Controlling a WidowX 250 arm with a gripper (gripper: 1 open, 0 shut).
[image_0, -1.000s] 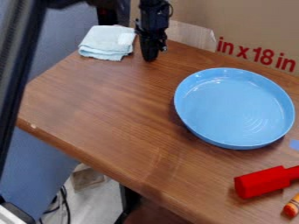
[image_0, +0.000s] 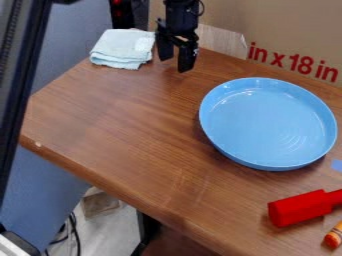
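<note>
My black gripper (image_0: 175, 54) hangs at the back of the wooden table, just right of a folded pale blue cloth (image_0: 123, 49). Its fingers appear spread apart, with nothing visible between them. A large blue plate (image_0: 266, 121) lies on the right side of the table. A red object (image_0: 301, 206) lies near the front right corner, with a small orange item (image_0: 334, 235) at the edge beside it.
The wooden table (image_0: 114, 130) is clear across its left and middle. A cardboard surface with red printing (image_0: 287, 63) stands behind it. The table's left edge drops to a floor with cables.
My gripper has shifted slightly, and its fingers look more spread than about a second ago. The objects on the table have not visibly moved.
</note>
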